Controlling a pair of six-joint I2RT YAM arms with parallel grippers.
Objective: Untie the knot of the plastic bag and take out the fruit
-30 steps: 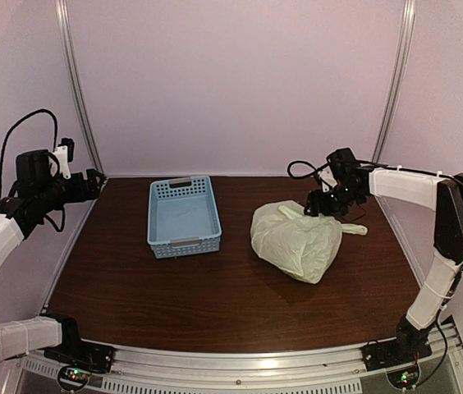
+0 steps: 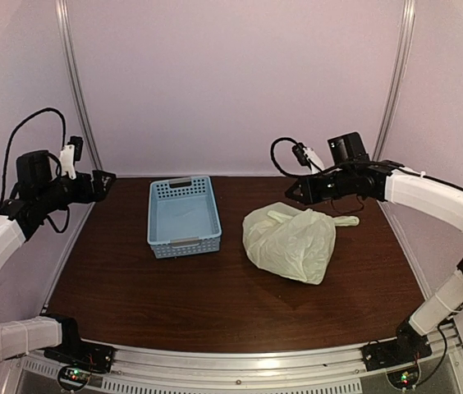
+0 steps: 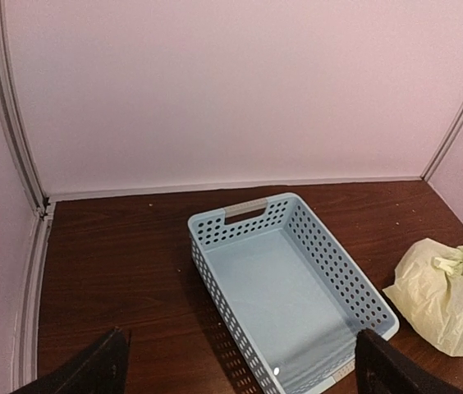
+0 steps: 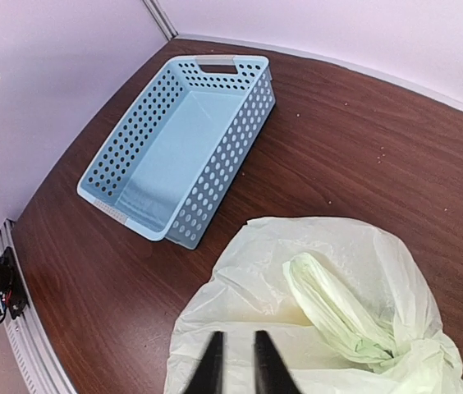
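A pale, translucent plastic bag [image 2: 287, 246] lies crumpled on the right of the table, with gathered strands on top [image 4: 338, 312]; its contents are hidden. My right gripper [image 2: 297, 192] hangs in the air just above the bag's back left part, nothing visible in it; in the right wrist view its blurred fingertips at the bottom are close together, shut. My left gripper [image 2: 100, 185] is raised at the left, away from the bag, open with empty space between its fingers in the left wrist view.
An empty light blue basket [image 2: 184, 215] stands left of the bag. The dark wooden table [image 2: 190, 300] is clear in front and at the left. Pale walls close it in at the back and sides.
My right gripper has lifted and moved left off the bag's top. The bag sits slightly left of where it was a second ago. My left gripper has shifted slightly right.
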